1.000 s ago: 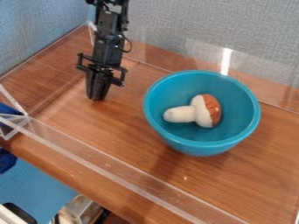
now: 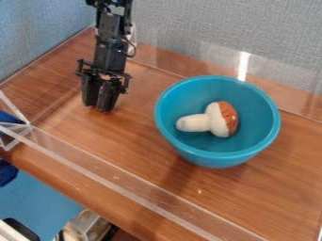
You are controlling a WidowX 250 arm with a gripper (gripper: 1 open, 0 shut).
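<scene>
The black robot gripper [image 2: 101, 91] hangs low over the wooden table at the upper left, its tips at or just above the surface. Whether it holds anything between its fingers cannot be made out. To its right stands a turquoise bowl [image 2: 169, 111], apart from the gripper, with a white and orange-brown mushroom-shaped toy [image 2: 209, 120] lying on its side inside.
The wooden table [image 2: 151, 184] is clear in front of the bowl and around the gripper. A grey wall runs along the back. At the lower left, beyond the table's edge, are blue items and some clutter on the floor.
The gripper has shifted slightly left and its lower part has turned or spread a little. The bowl and toy have not moved.
</scene>
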